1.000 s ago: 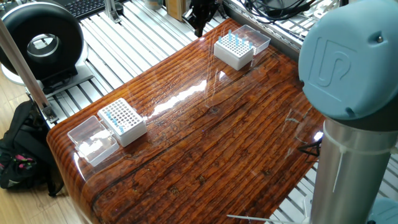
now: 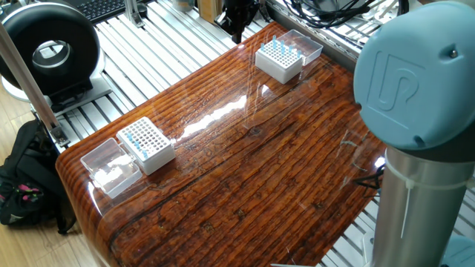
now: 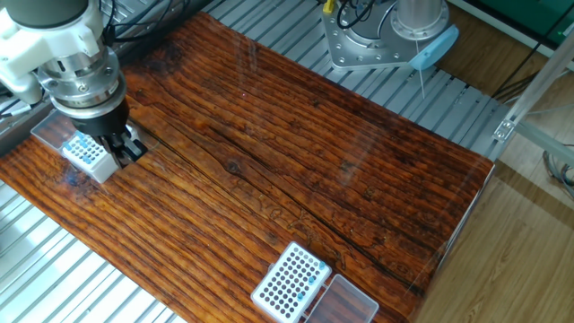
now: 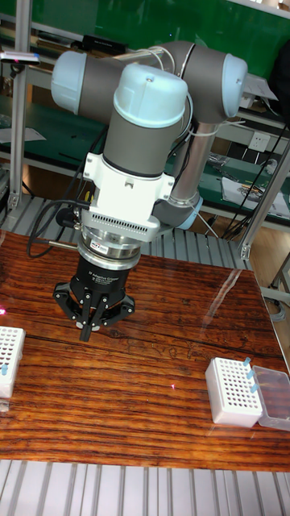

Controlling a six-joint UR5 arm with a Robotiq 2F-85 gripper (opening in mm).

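Observation:
My gripper (image 4: 89,330) hangs fingers down above the table, clear of its surface. Its fingertips look close together, but I cannot tell whether they meet; nothing shows held. A white tube rack (image 3: 87,154) with several blue pieces upright in its holes stands by the gripper in exterior view 2. That same rack (image 2: 278,68) is at the far right end in exterior view 1, with the gripper partly cut off at the top edge. A second white rack (image 2: 152,152), also holding blue pieces, sits at the opposite end of the table.
Clear lids (image 2: 111,167) lie folded open beside both racks. Between them the glossy wooden tabletop (image 3: 260,152) is bare. Slatted metal rails (image 4: 129,490) border the table. A large blue arm joint (image 2: 415,74) covers the right of exterior view 1.
The gripper at the top of exterior view 1 has shifted slightly left. The blue arm joint has also moved a little left and down. Both racks stay put.

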